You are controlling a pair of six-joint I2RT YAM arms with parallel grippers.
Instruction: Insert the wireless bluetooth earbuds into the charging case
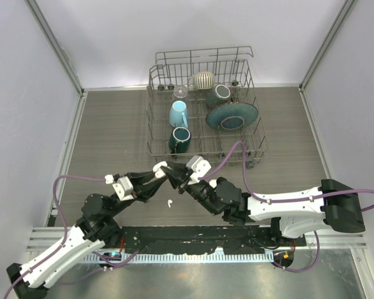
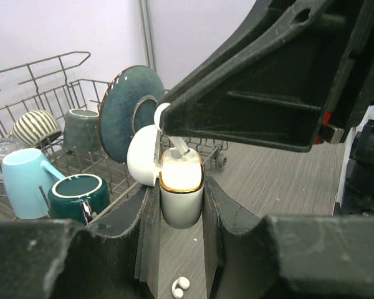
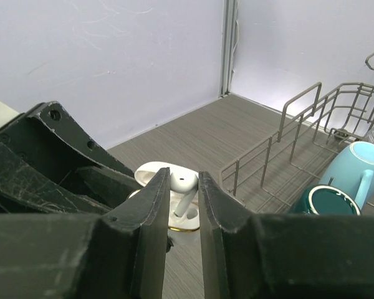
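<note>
The white charging case (image 2: 181,199) stands with its lid open, and my left gripper is shut on it. In the left wrist view its rounded lid (image 2: 141,156) tilts back to the left. A white earbud (image 3: 184,179) is pinched in my right gripper, its stem slanting down to the openings of the case (image 3: 186,224). Whether the stem tip is inside a slot I cannot tell. On the table below lies a second white earbud (image 2: 180,286), clear of both grippers, small in the top view (image 1: 169,203).
Behind the grippers stands a wire dish rack (image 1: 202,149) with a dark green mug (image 1: 179,140), a light blue mug (image 1: 178,114) and a plate (image 1: 232,116). Bare table lies left and right of the rack.
</note>
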